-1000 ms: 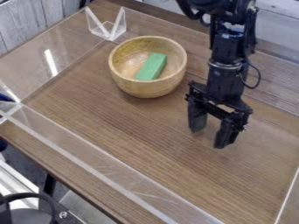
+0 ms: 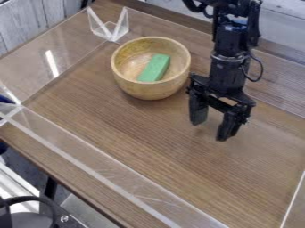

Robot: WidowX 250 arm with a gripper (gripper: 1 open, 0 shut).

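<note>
My gripper (image 2: 215, 119) is a black assembly hanging low over the wooden table at right of centre, its dark fingers pointing down and standing apart, with nothing seen between them. To its upper left, apart from it, a tan bowl (image 2: 127, 73) holds a green block (image 2: 152, 68).
A clear V-shaped plastic piece (image 2: 109, 27) stands at the back left. The front and left of the table (image 2: 143, 169) are clear. Dark cables (image 2: 24, 214) show at the lower left edge.
My gripper has shifted slightly to the left over the last second. The bowl and green block look unmoved.
</note>
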